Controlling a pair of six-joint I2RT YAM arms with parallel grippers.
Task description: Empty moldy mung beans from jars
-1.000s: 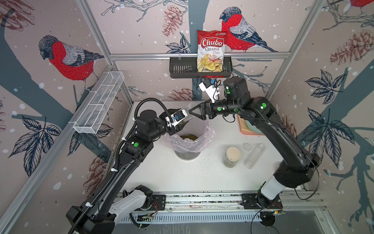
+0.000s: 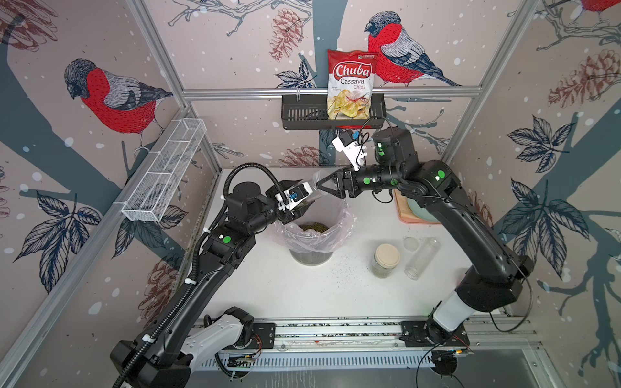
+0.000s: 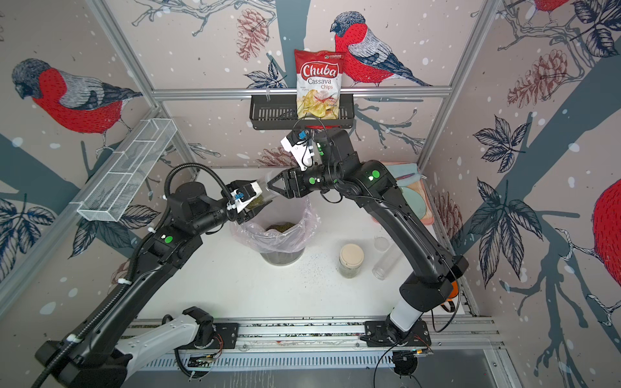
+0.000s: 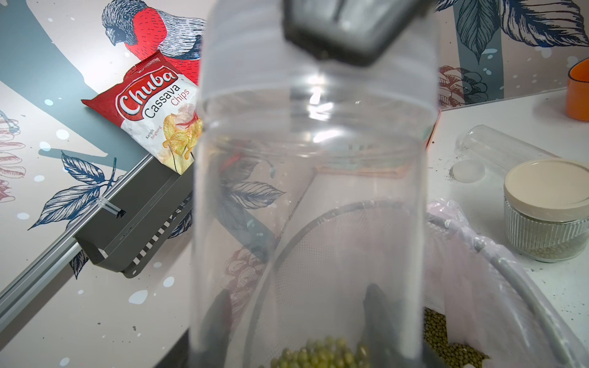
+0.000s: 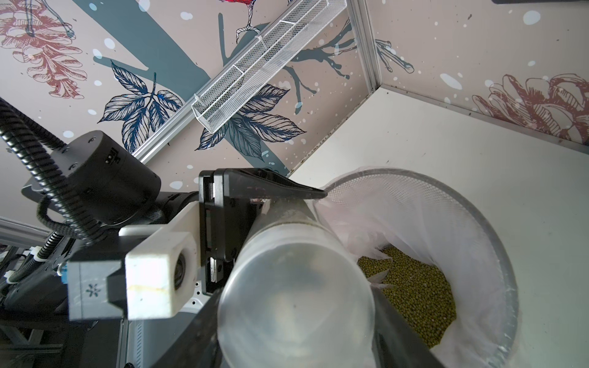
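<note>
A clear jar point(image 4: 306, 245) with green mung beans low inside is held tilted above a bin lined with a pink bag point(image 2: 317, 236); loose beans point(image 5: 411, 294) lie in the bag. My left gripper point(image 2: 299, 199) is shut on the jar's body. My right gripper point(image 3: 280, 182) is at the jar's translucent lid point(image 5: 294, 312), fingers around it; whether it grips is hard to tell. A closed ribbed jar with cream lid point(image 2: 386, 257) stands right of the bin.
An empty tube point(image 2: 421, 258) and a small disc point(image 2: 410, 243) lie on the right, with a board and plates point(image 3: 414, 200) behind. A chips bag point(image 2: 349, 84) sits on the back shelf, and a wire basket point(image 2: 161, 168) hangs at left.
My right gripper has shifted very slightly to the right at the lid; the left arm and the bin look unchanged.
</note>
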